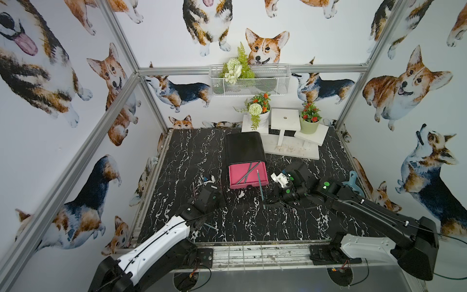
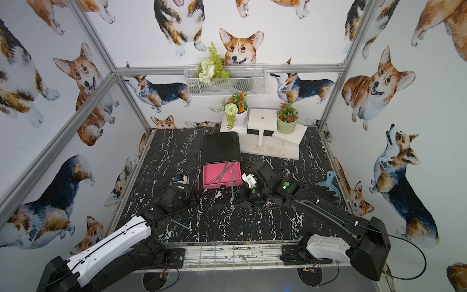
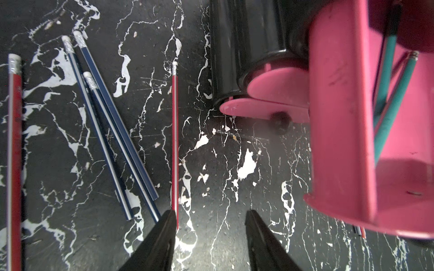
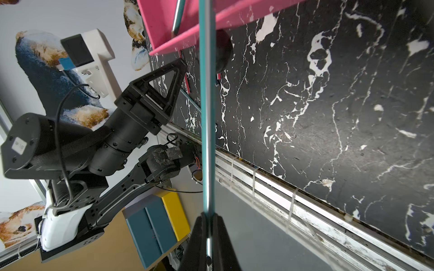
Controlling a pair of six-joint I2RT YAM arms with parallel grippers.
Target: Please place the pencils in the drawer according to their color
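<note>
A black pencil box (image 1: 243, 146) has its pink drawer (image 1: 238, 180) out, with green pencils (image 3: 393, 103) crossed inside. My right gripper is shut on a teal pencil (image 4: 207, 113), held over the drawer's right front edge. My left gripper, fingers apart and empty, hangs over the table left of the drawer. In the left wrist view, red pencils (image 3: 175, 149) and several dark blue pencils (image 3: 141, 167) lie on the table beside the box.
White stands (image 1: 291, 150) with potted flowers (image 2: 287, 121) are at the back right. A blue dustpan (image 2: 330, 189) lies at the right edge. Another pencil (image 2: 180, 223) lies near the front left. The table's back left is clear.
</note>
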